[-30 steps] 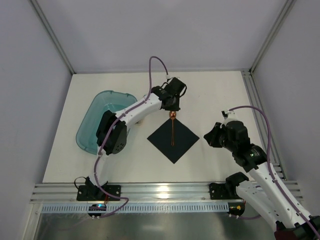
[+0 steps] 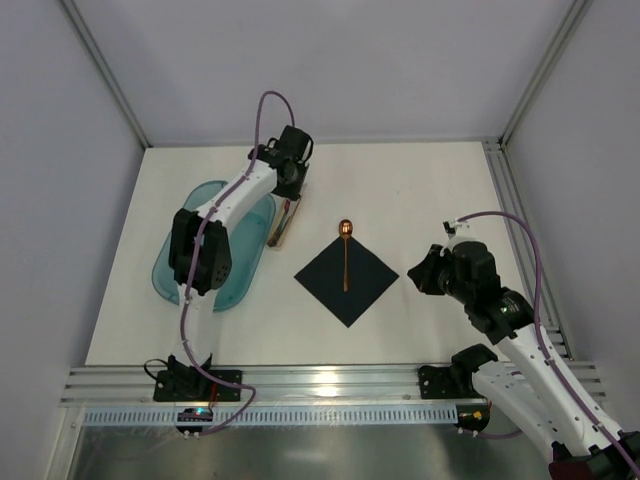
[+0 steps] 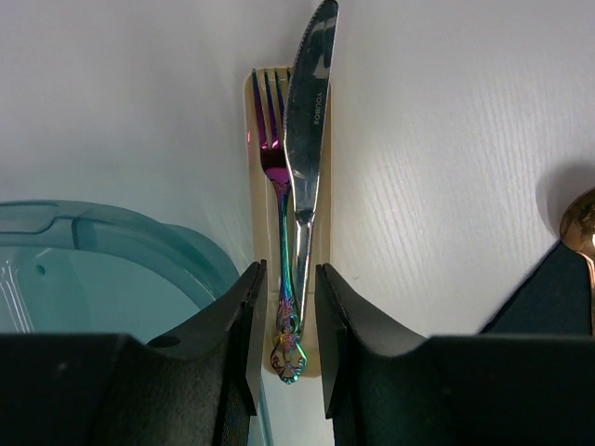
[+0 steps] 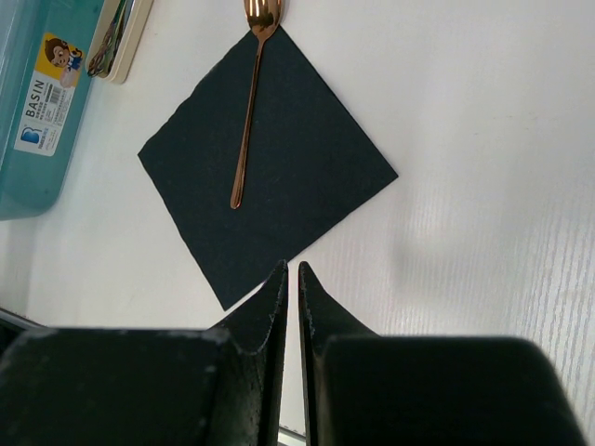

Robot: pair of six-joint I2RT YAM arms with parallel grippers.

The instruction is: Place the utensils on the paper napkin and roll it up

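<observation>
A dark square napkin [image 2: 335,300] lies flat, turned like a diamond, with a copper spoon [image 2: 346,265] on it; the spoon's bowl sits beyond the far corner. Left of the napkin is a narrow cream tray [image 3: 265,223] holding a rainbow-coloured fork [image 3: 284,251] and a silver knife [image 3: 307,139], whose blade tip reaches past the tray's end. Over that tray my left gripper is open, its fingers apart and empty above the handles. At the right, away from the napkin, my right gripper has a narrow gap between its fingertips and nothing in it.
A teal basin [image 2: 240,275] stands left of the tray, its rim close beside it and partly under my left arm. Bare white table [image 2: 420,190] spreads behind and to the right of the napkin.
My left gripper has moved left and back, from above the spoon's bowl to above the cream tray. The spoon, napkin and right arm look unmoved.
</observation>
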